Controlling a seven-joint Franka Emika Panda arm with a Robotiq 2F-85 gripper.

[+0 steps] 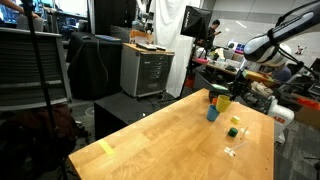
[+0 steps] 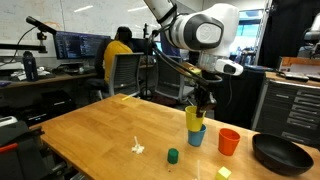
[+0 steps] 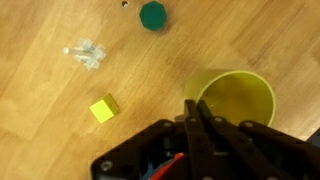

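Observation:
A yellow cup point(image 2: 194, 119) is held above the table by my gripper, which is shut on its wall near the rim. The wrist view looks down into the open mouth of this yellow cup point(image 3: 240, 97). In exterior view 2 the cup's lower part overlaps the top of a blue cup point(image 2: 197, 140); whether it is inside or only in front cannot be told. Beside them stands a red cup point(image 2: 229, 142). In exterior view 1 the blue cup point(image 1: 213, 114) is just left of and below the yellow cup point(image 1: 223, 102).
Around the cups lie a green piece point(image 2: 172, 156), a yellow block point(image 2: 223, 173) and a small white item point(image 2: 138, 149). A black bowl point(image 2: 282, 155) sits past the red cup. The long wooden table point(image 1: 150, 145) is mostly bare away from this end.

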